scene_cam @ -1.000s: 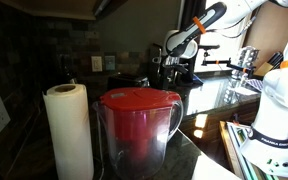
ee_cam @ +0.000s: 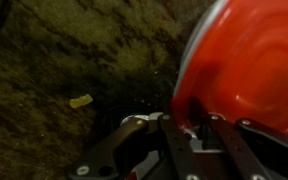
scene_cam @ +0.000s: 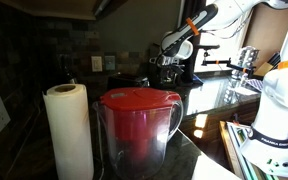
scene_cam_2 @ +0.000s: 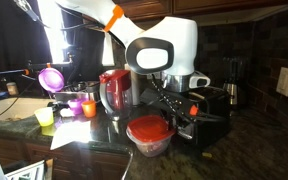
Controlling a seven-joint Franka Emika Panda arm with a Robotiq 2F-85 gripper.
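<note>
A clear tub with a red lid [scene_cam_2: 151, 129] stands on the dark counter in exterior view 2. My gripper [scene_cam_2: 187, 128] is low at the lid's right side. In the wrist view the lid [ee_cam: 254, 70] fills the upper right, its pale rim close to my dark gripper. The fingertips are in shadow by the rim; whether they touch it, and how wide the fingers stand, is unclear. Exterior view 1 has the arm's white wrist [scene_cam: 181, 48] at the far end of the counter; the tub cannot be made out there.
A red-lidded pitcher [scene_cam: 141, 132] and a paper towel roll [scene_cam: 70, 132] stand at the front of exterior view 1. Cups, among them an orange one [scene_cam_2: 89, 108], are to the left in exterior view 2. Bare counter [scene_cam_2: 239, 148] lies to the right.
At the far end of the counter, the arm's wrist has shifted only slightly. The pitcher and paper towel roll are unmoved.
</note>
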